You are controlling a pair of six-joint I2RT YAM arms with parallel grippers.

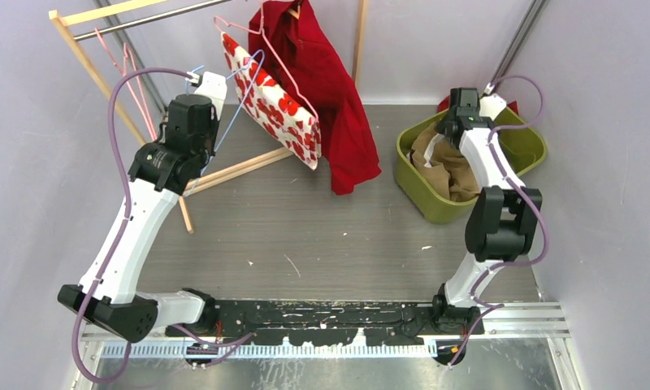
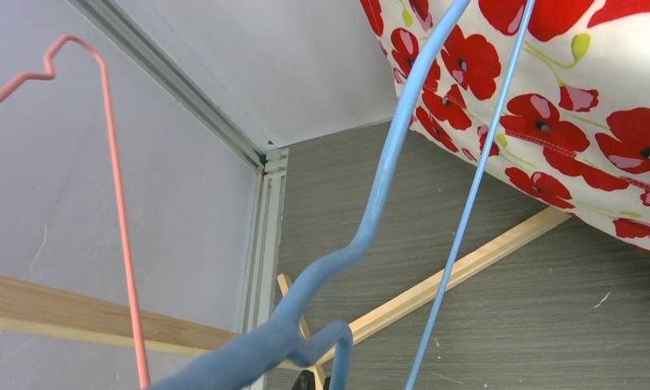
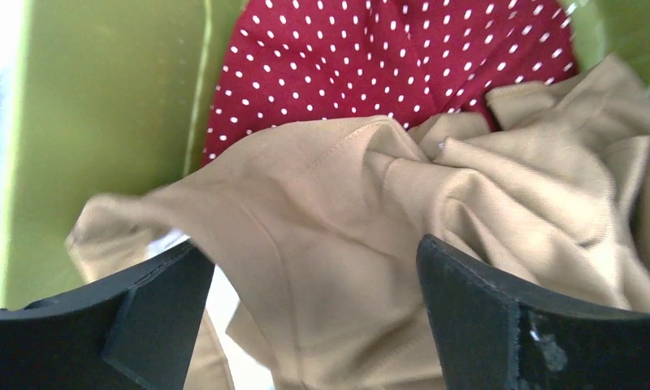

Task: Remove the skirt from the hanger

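My left gripper (image 1: 193,138) is shut near the rack, a blue hanger (image 2: 385,162) at it with no garment on it; its fingertips are mostly hidden. My right gripper is open, down inside the green bin (image 1: 427,203), just over tan cloth (image 3: 346,219) that lies on a dark red polka-dot cloth (image 3: 387,57) with something white beneath. Which of these is a skirt I cannot tell for sure.
A red-flowered white cloth (image 1: 269,106) and a red garment (image 1: 342,138) hang on the rack at the back. Pink hangers (image 2: 117,187) hang at left. The middle floor is clear.
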